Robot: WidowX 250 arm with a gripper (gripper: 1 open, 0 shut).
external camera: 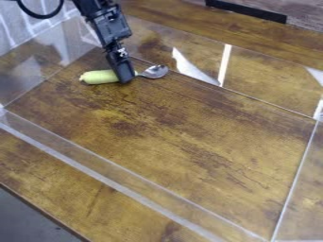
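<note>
A light yellow-green handled utensil (97, 77) with a metal scoop end (155, 71) lies on the wooden surface at the upper left, inside clear panels. My black gripper (124, 77) is down over its middle, near where handle meets metal, and hides that part. The gripper looks shut; whether anything is between its fingers cannot be made out.
Clear acrylic walls border the wooden work area (171, 142) on the sides. Most of the middle and front of the area is bare. A dark bar (246, 11) sits beyond the back edge.
</note>
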